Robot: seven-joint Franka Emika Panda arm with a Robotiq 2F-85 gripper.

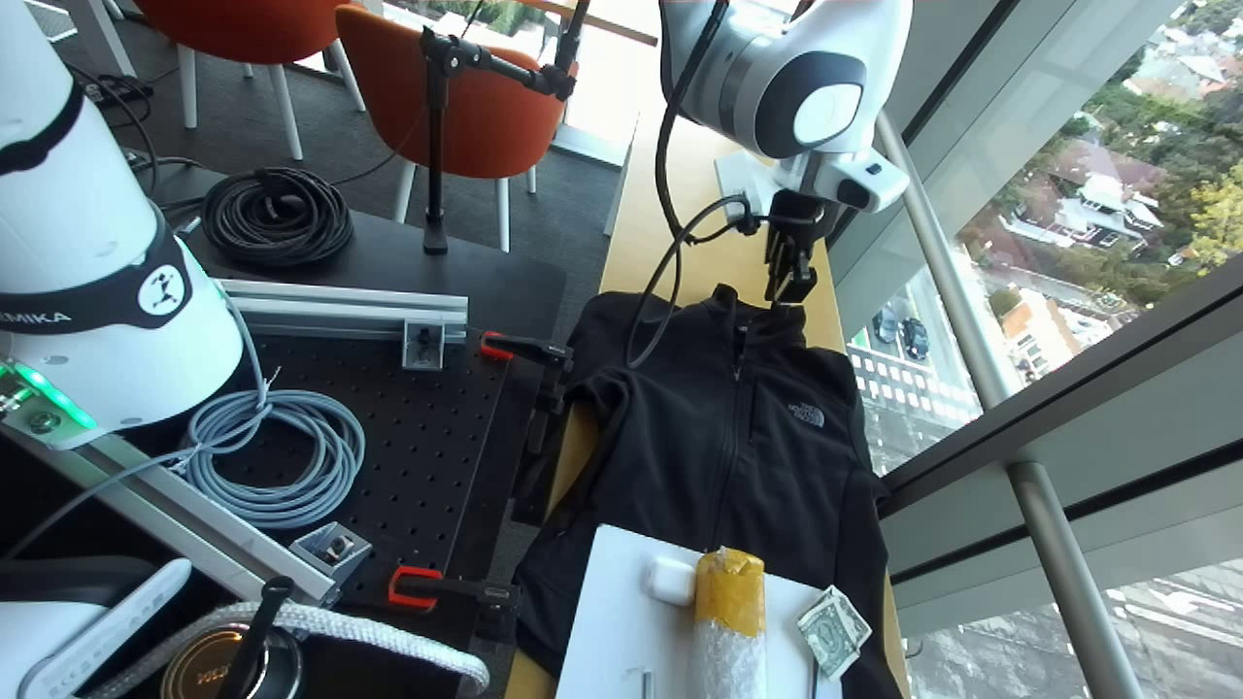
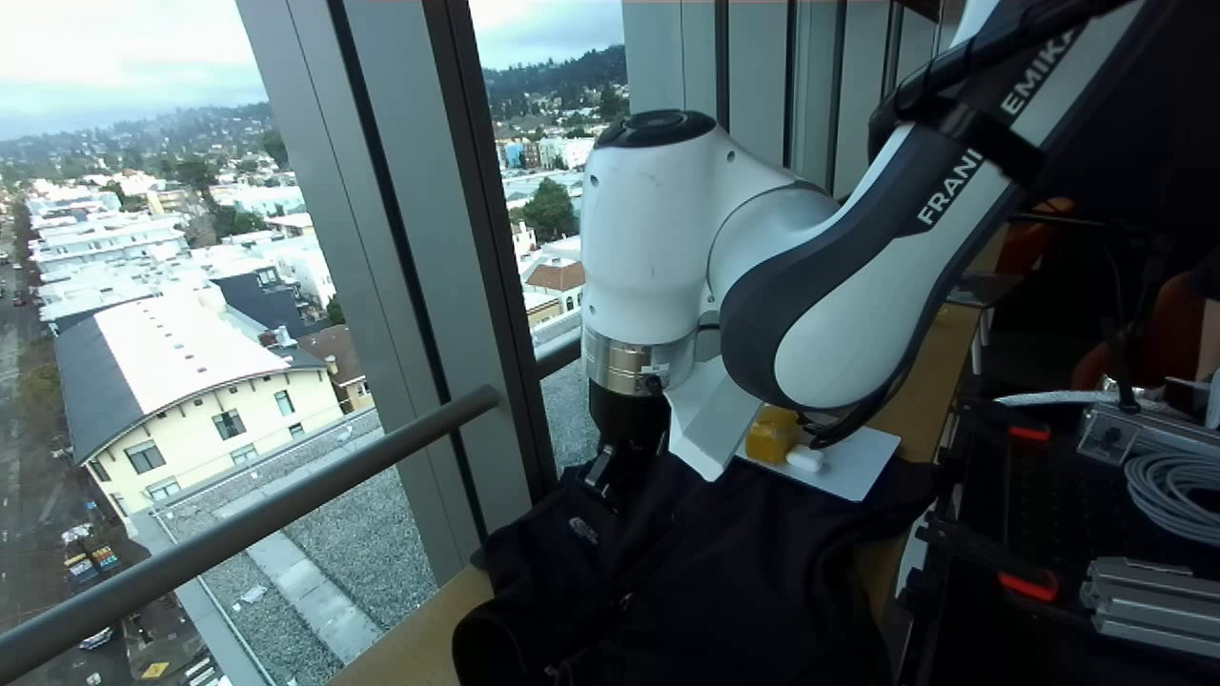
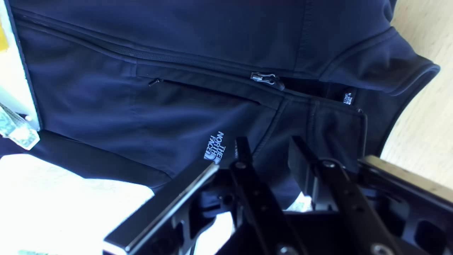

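A black zip-up jacket (image 1: pixel 688 431) lies spread on the wooden ledge, its collar toward the far end. In the wrist view the silver zipper pull (image 3: pixel 264 78) sits near the collar, with the zip parted above it. A white logo (image 3: pixel 214 147) marks the chest. My gripper is open over the collar and shoulder on the window side, nothing held between its fingers. From the first exterior view, the gripper (image 1: pixel 792 291) hangs just above the collar's edge; whether it touches the cloth is unclear. In the second exterior view the arm hides part of the jacket.
A white board (image 1: pixel 635 582) rests on the jacket's lower part, carrying a yellow-and-clear wrapped roll (image 1: pixel 730 617), a small white object and a banknote (image 1: pixel 834 631). A metal rail (image 1: pixel 950 268) runs along the window. Bare ledge (image 1: pixel 699 262) shows beyond the collar.
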